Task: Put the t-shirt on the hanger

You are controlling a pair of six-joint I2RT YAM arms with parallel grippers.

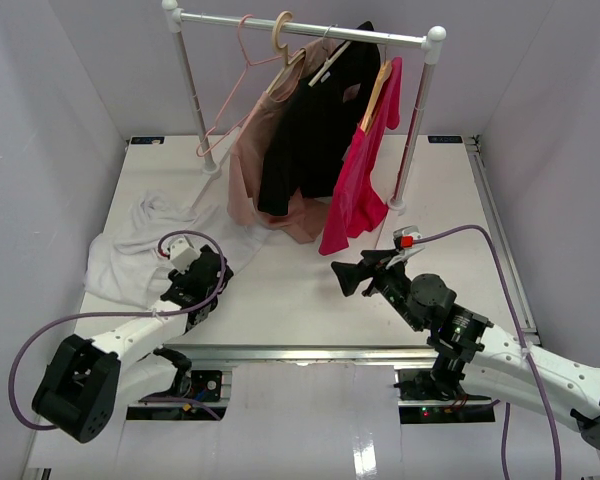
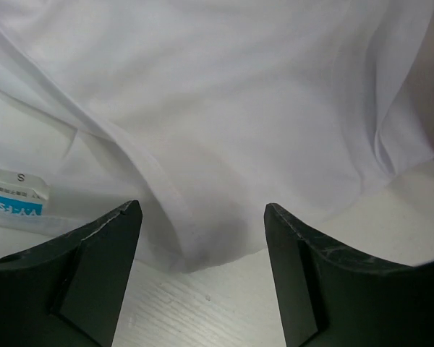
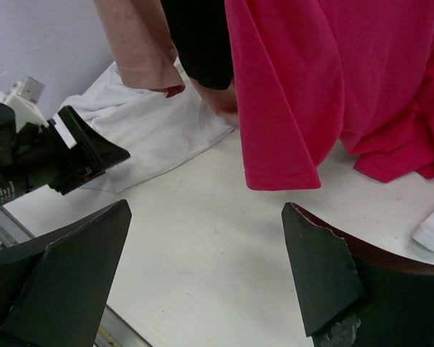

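A white T-shirt lies crumpled on the floor at the left, a size label showing in the left wrist view. My left gripper hangs over it, open, its fingers either side of a fold near the shirt's edge. My right gripper is open above bare floor at the right, nothing between its fingers. An empty pink hanger hangs at the rail's left end.
The rail also holds a dusty-pink garment, a black garment and a magenta garment. The floor between the arms and right of the rail is mostly clear.
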